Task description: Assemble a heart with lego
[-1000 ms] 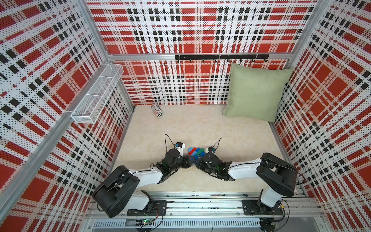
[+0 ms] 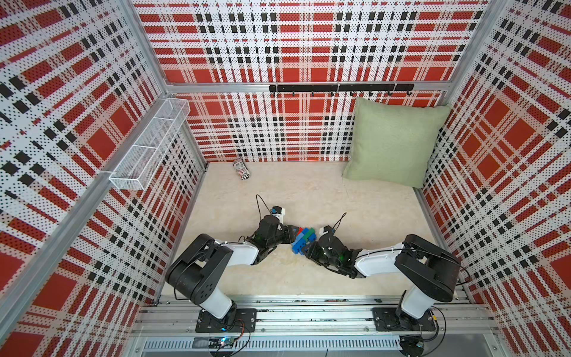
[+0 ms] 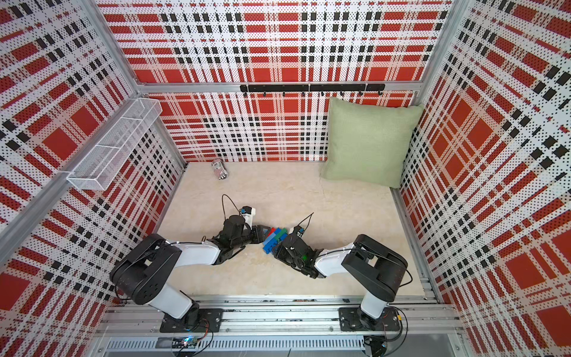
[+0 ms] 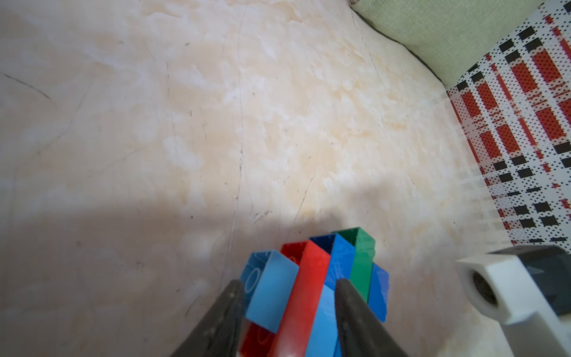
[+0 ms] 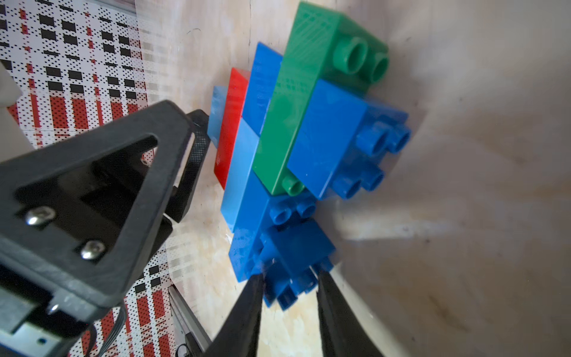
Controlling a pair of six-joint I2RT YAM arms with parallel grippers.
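Observation:
A joined build of Lego bricks [image 5: 280, 113] lies on the table between my two grippers, made of light blue, red, blue and green pieces. In the left wrist view a light blue brick [image 4: 273, 291] and a long red brick [image 4: 304, 297] show between the parted fingers of my left gripper, at the build's left end; contact cannot be told. Parted fingers of my right gripper are at the near end, by a small blue brick [image 5: 299, 248]. A green brick [image 5: 291, 101] and a blue studded brick [image 5: 330, 134] form the right side.
A can [image 2: 241, 169] lies at the back left and a green cushion [image 2: 395, 142] leans at the back right. Bare table [image 2: 297, 187] stretches behind the arms. A white wire basket [image 2: 148, 145] hangs on the left wall.
My left gripper has moved away from the near side, back and slightly right, to the build's left end. The right gripper has barely shifted. More of the build's left end is covered from above.

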